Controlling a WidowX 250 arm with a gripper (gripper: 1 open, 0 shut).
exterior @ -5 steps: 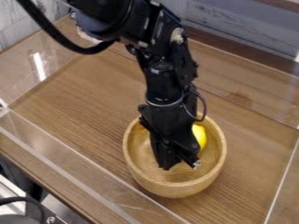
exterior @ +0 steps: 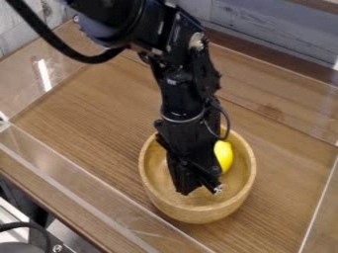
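Note:
The black gripper (exterior: pixel 199 176) reaches down into a round tan bowl (exterior: pixel 175 205) in the lower middle of the view. Its fingertips are low inside the bowl and appear shut; the dark fingers hide part of the bowl's interior, and nothing shows between them. A yellow oval object (exterior: pixel 223 156) lies in the bowl just right of and behind the gripper, partly hidden by it.
The wooden table (exterior: pixel 79 119) is clear to the left and right of the bowl. A low pale wall (exterior: pixel 264 44) runs along the back, and a dark cable lies at the lower left corner beyond the table's edge.
The arm and gripper have shifted slightly within the bowl. The bowl and the yellow object look essentially unmoved.

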